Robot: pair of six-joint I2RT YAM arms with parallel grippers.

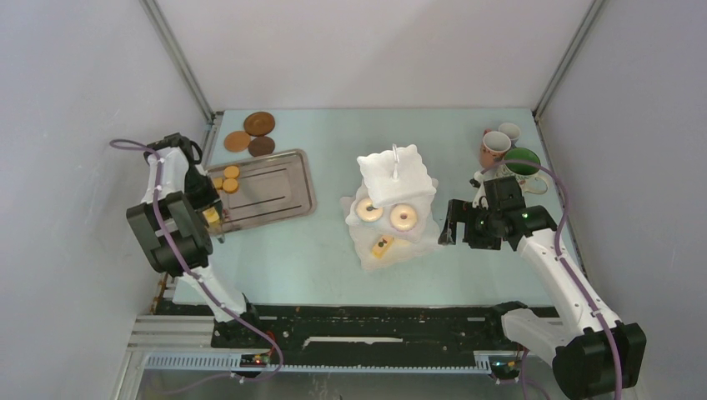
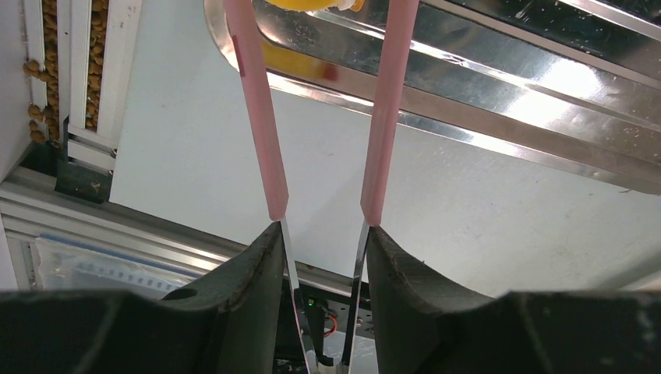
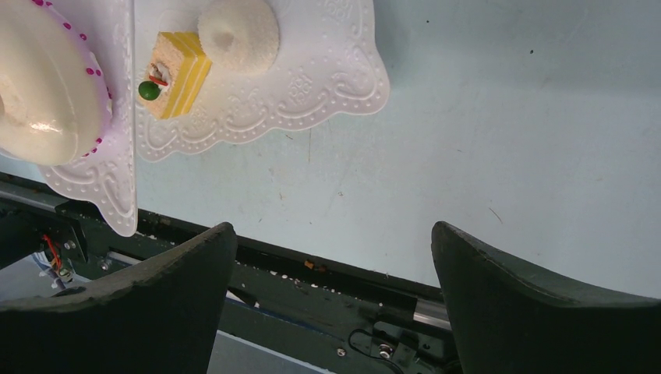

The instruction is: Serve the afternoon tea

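Observation:
In the left wrist view a yellow cake piece [image 2: 300,3] shows at the top edge, over the metal tray [image 2: 483,125]. My left gripper holds a pair of tongs, its long pink arms [image 2: 265,132] standing either side of that piece with a gap visible; the tips run out of frame. From above, the yellow piece [image 1: 211,215] lies at the tray's left end, partly covered by the left arm. A white tiered stand [image 1: 386,185] bears two doughnuts [image 1: 403,217] and a layered cake [image 1: 383,246]. Beside it my right gripper [image 1: 453,223] is open and empty.
Several small round orange cakes [image 1: 230,185] sit on the tray's left part. Brown round coasters [image 1: 259,124] lie behind it. A green mug [image 1: 523,161] and a pink cup [image 1: 495,143] stand at the back right. Between tray and stand the table [image 1: 329,167] is clear.

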